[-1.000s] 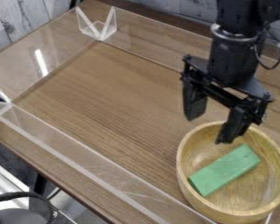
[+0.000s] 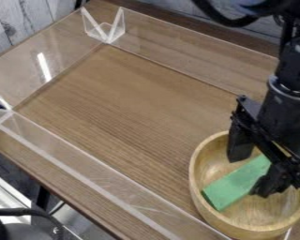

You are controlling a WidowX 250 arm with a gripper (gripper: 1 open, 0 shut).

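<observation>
My gripper (image 2: pixel 262 155) is at the right, open, its black fingers reaching down into a round wooden bowl (image 2: pixel 244 220) at the lower right. A green oblong block (image 2: pixel 227 188) lies in the bowl beneath the fingers. The gripper covers part of the bowl and block; whether the fingers touch the block I cannot tell.
The wooden table (image 2: pixel 109 112) is clear in its middle and left. Transparent plastic edges run along its left side, with a small clear bracket (image 2: pixel 105 28) at the top left. Black equipment (image 2: pixel 27 225) sits beyond the lower left edge.
My gripper has moved right and down, from above the bowl's back rim to over and into the bowl, hiding more of the block.
</observation>
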